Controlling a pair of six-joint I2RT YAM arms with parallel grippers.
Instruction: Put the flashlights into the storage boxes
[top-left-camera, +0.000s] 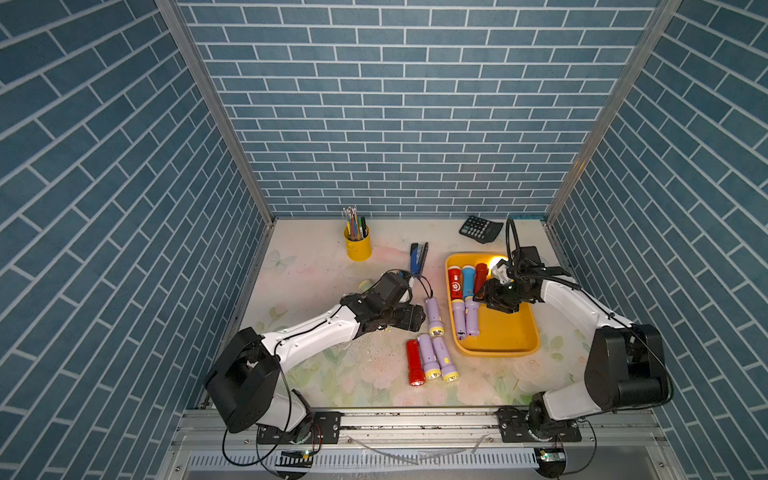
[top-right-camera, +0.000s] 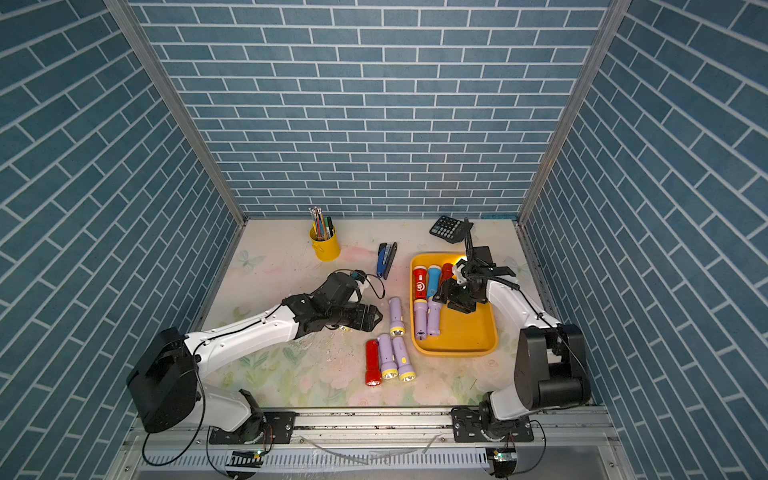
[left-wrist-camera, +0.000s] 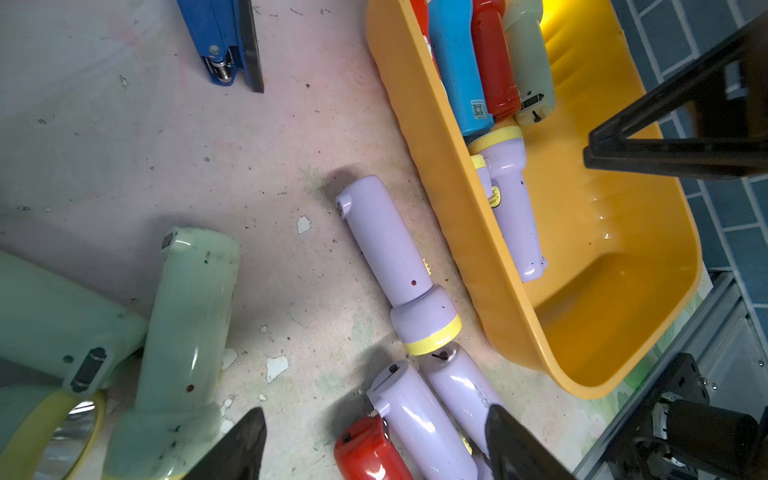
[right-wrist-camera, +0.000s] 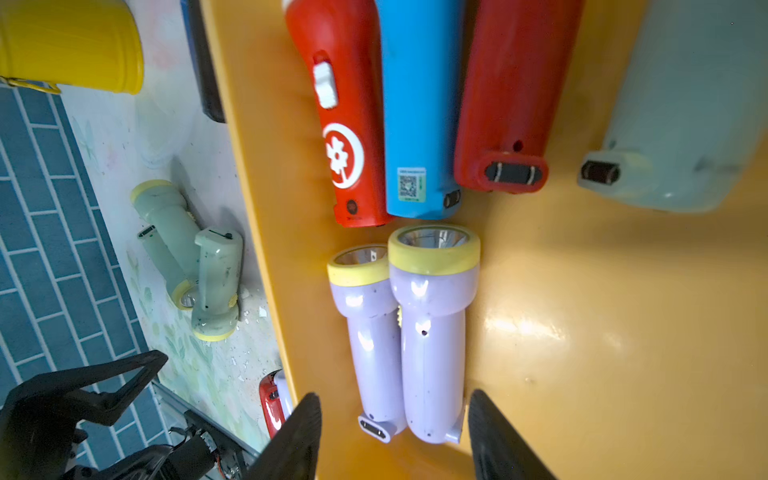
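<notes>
The orange box holds red, blue and mint flashlights in a row and two purple flashlights side by side below them. My right gripper is open above those two, nothing held. My left gripper stands open left of the box, over the table. Outside the box lie a purple flashlight along its wall, two more purple ones, a red one, and mint flashlights under the left arm, mostly hidden in the top views.
A yellow pen cup, a stapler and a calculator stand toward the back. The box's right and front floor is bare. The table's back left is clear except for the yellow pen cup.
</notes>
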